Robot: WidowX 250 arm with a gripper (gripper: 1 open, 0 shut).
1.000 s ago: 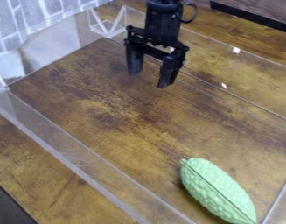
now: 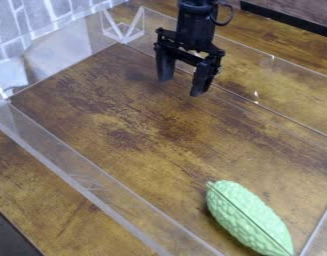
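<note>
My black gripper (image 2: 182, 76) hangs over the back part of the wooden tray floor, open, its two fingers apart with nothing seen between them. A pale green, bumpy, elongated vegetable-like object (image 2: 249, 216) lies at the front right, well apart from the gripper.
Clear plastic walls (image 2: 72, 175) border the wooden work surface (image 2: 132, 135). A tiled white-grey backdrop (image 2: 32, 25) is at the back left. The middle and left of the floor are clear.
The gripper has shifted very slightly upward and to the right in the view. The green object has not moved.
</note>
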